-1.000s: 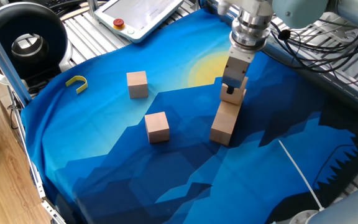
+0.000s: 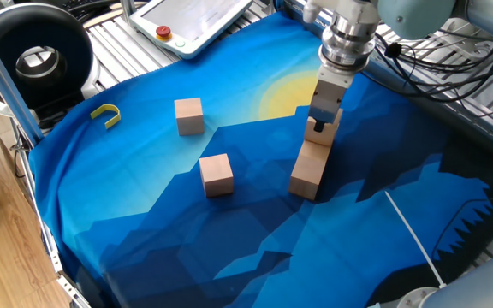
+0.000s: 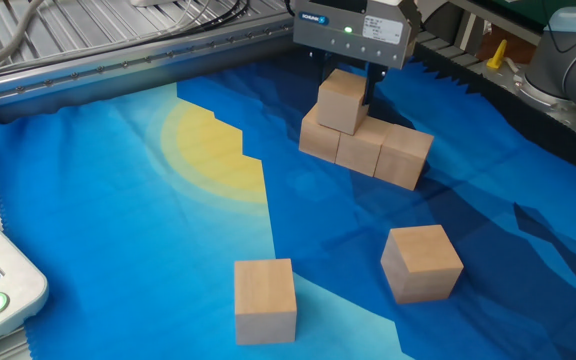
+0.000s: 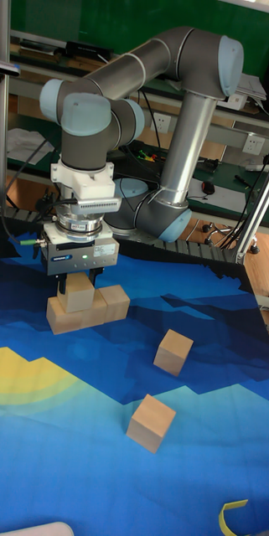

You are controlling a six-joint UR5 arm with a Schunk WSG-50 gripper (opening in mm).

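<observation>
Wooden cubes make up a small structure. Its base is a row, with end cubes (image 3: 405, 157) either side of a middle cube (image 3: 361, 147). An upper cube (image 3: 342, 101) sits on top, over the left and middle cubes and turned slightly against the row. My gripper (image 3: 349, 80) points down around this upper cube, with dark fingers (image 3: 376, 84) at its two sides. It looks shut on that cube, whose underside meets the row. Two loose cubes (image 2: 189, 116) lie apart on the blue cloth.
A tablet with a red button (image 2: 163, 32) lies at the cloth's edge. A yellow hooked strip (image 2: 107, 115) rests near the left edge. Cables (image 2: 435, 73) run beside the arm's side of the table. Open cloth (image 2: 255, 222) separates the loose cubes from the row.
During the last second my gripper and the upper cube have shifted slightly toward the right in exterior view 1.
</observation>
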